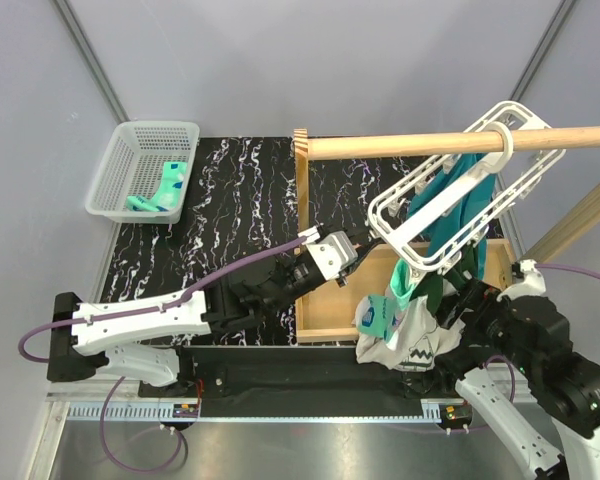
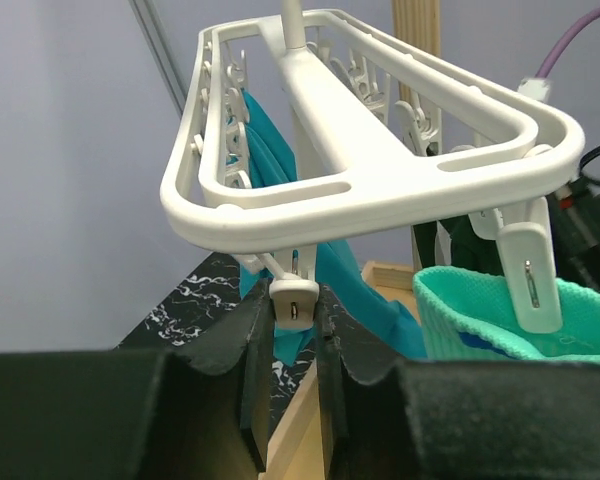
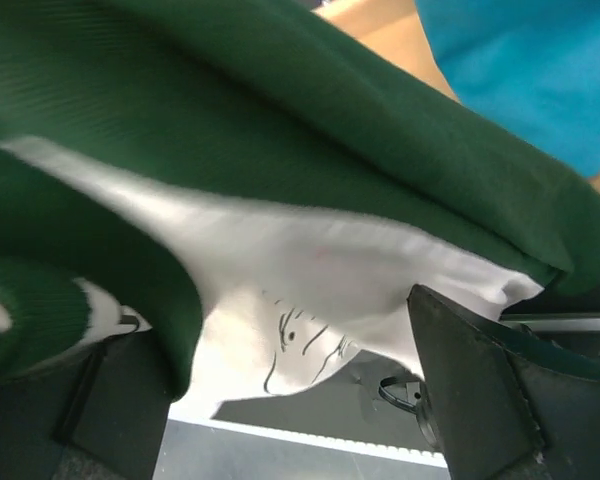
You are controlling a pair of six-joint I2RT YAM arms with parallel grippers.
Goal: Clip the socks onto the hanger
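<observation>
The white clip hanger (image 1: 450, 200) hangs from the wooden bar. My left gripper is shut on a white clip (image 2: 293, 292) at the hanger's near end. Teal socks (image 1: 460, 210) hang behind it, and a mint sock (image 2: 510, 330) hangs at the right in the left wrist view. My right gripper (image 1: 455, 300) is open low on the hanger's right side, around the dark green and white sock (image 3: 310, 160), which fills much of the right wrist view and partly hides the fingers.
A white basket (image 1: 105, 185) with a mint sock (image 1: 170, 180) sits at the back left. A wooden box (image 1: 325, 320) lies under the hanger. The wooden post (image 1: 580, 215) stands at the right; the marble surface (image 1: 240, 190) is under the wooden box.
</observation>
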